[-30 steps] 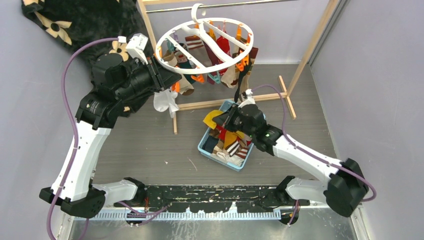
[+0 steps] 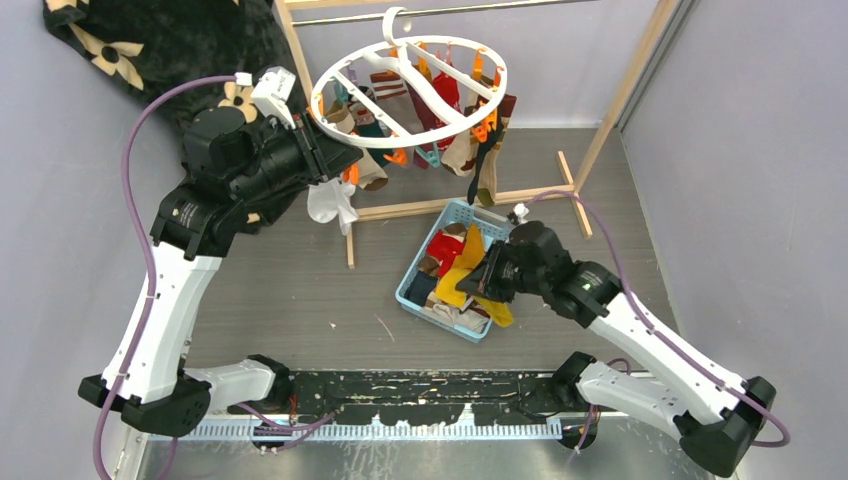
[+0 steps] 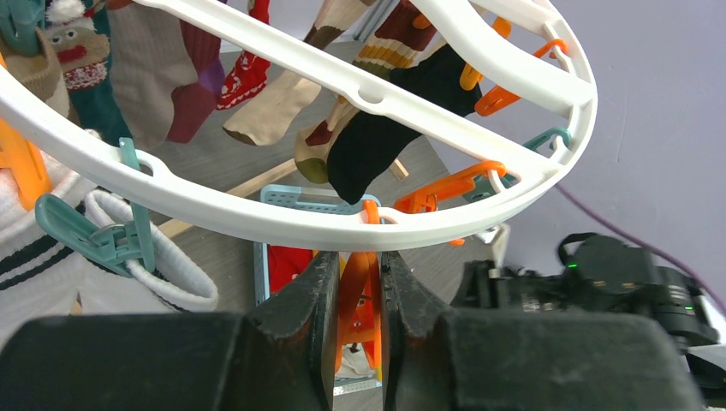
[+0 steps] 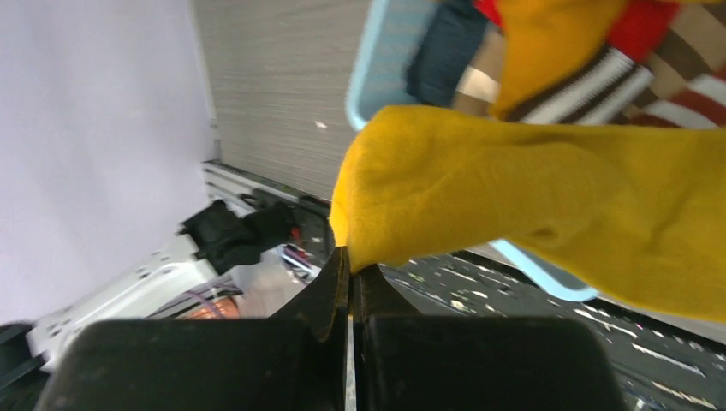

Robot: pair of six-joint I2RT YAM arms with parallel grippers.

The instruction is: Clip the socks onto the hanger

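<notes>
A round white hanger (image 2: 337, 70) with orange and teal clips holds several socks in the top view. In the left wrist view my left gripper is shut on an orange clip (image 3: 370, 231) that hangs from the hanger's near rim. No sock shows in that clip. My right gripper is shut on the end of a yellow sock (image 4: 479, 188), whose length stretches away to the right. The top view has this sock (image 2: 493, 311) above the basket, with my right gripper (image 2: 467, 290) over the basket's right part.
The blue basket (image 2: 411, 268) on the floor contains several more socks. A wooden rack (image 2: 400, 211) stands behind it. Dark flowered fabric (image 2: 150, 90) hangs at the back left. The floor left of the basket is clear.
My right gripper has moved rightward and toward the front, carrying the yellow sock away from the basket's back end. The left arm and the hanger stay put.
</notes>
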